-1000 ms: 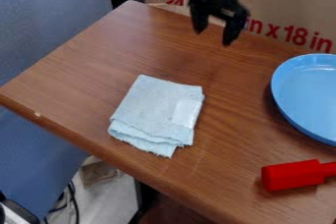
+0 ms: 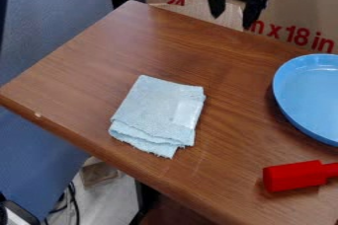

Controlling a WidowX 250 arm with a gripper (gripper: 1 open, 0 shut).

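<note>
My black gripper [image 2: 235,4] is at the top centre of the camera view, above the far edge of the wooden table, its fingers pointing down and apart, with nothing visible between them. It is small and somewhat blurred. A folded pale blue cloth [image 2: 158,112] lies on the near middle of the table, well away from the gripper. A blue plate [image 2: 311,96] sits at the right, partly out of frame, and a red object [image 2: 294,178] lies at the lower right edge.
The wooden table [image 2: 79,81] has bare room at the left and far middle. A cardboard panel [image 2: 291,2] stands behind it. Below the left edge are blue padding and cables.
My gripper has risen and moved slightly right, away from the tabletop. The cloth, plate and red object have not moved.
</note>
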